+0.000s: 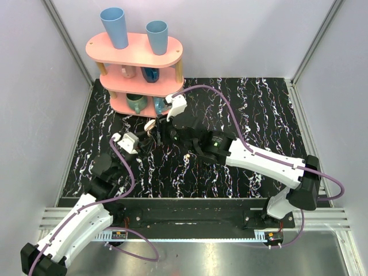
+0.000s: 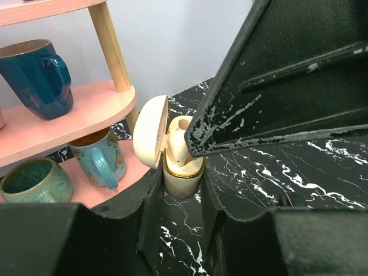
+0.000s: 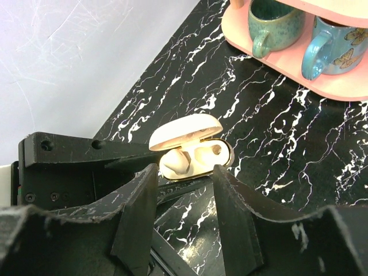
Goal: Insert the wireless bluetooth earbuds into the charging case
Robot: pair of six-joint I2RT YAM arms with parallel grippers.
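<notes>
The white charging case [image 2: 183, 183], lid [image 2: 148, 132] raised, is held upright in my shut left gripper. In the right wrist view one earbud [image 3: 175, 161] sits in its near-left cavity; the other cavity [image 3: 215, 149] looks empty. My right gripper is just in front of the case, fingertips apart with nothing visible between them; in the left wrist view its dark body looms over the case's right side. A small pale object [image 1: 187, 155], perhaps an earbud, lies on the black marble surface beneath the right arm.
A pink three-tier shelf [image 1: 135, 53] with mugs and blue cups stands at the back left, close behind my grippers. White walls bound the marble surface [image 1: 253, 115]. Its right part is clear.
</notes>
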